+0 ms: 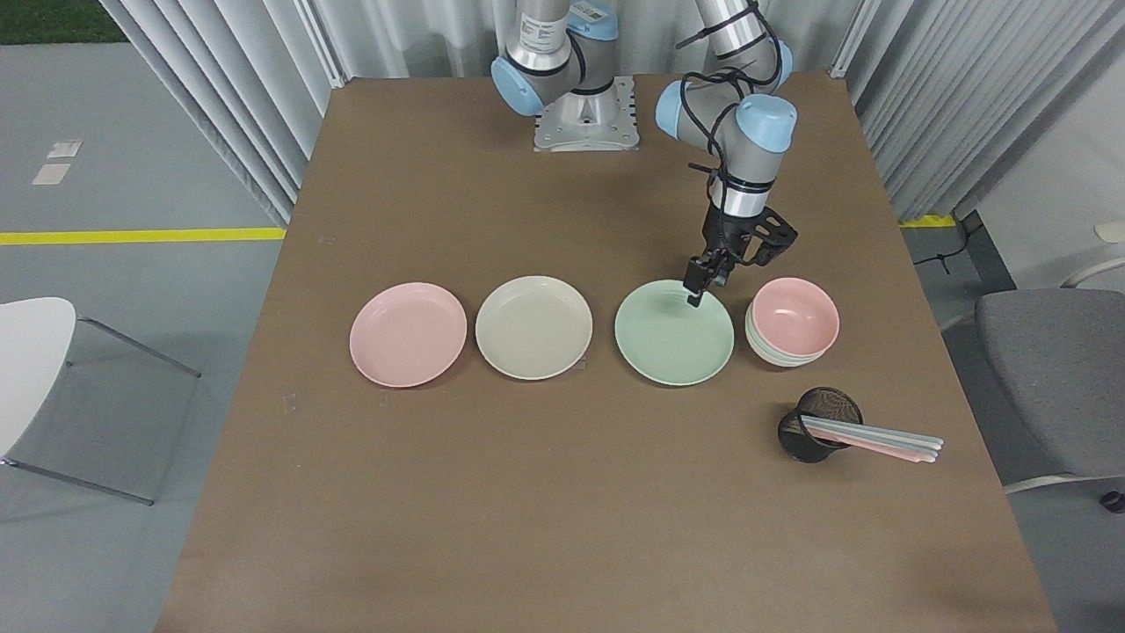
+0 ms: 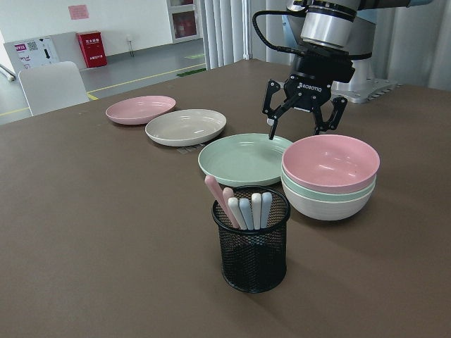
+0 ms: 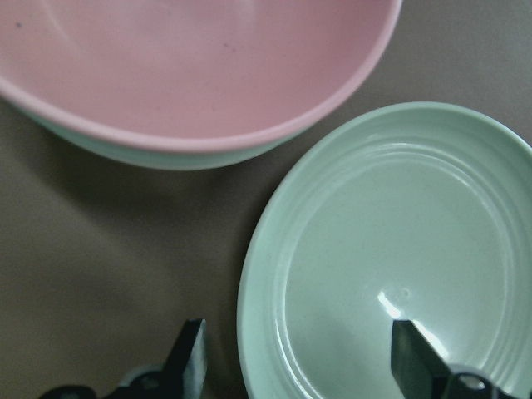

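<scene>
My gripper (image 1: 707,280) hangs over the back right of the green plate (image 1: 672,338), beside the stacked bowls, pink on top (image 1: 793,316). It is open with nothing between its fingers; in the left view it (image 2: 303,120) shows spread fingers above the plate. In the wrist view the green plate (image 3: 399,249) and pink bowl rim (image 3: 199,143) lie close under it. A cream plate (image 1: 533,328) and pink plate (image 1: 407,333) line up to the left.
A black mesh cup (image 1: 803,441) holds several chopsticks in front of the bowls. The front of the brown table (image 1: 548,517) is clear, as is its back left.
</scene>
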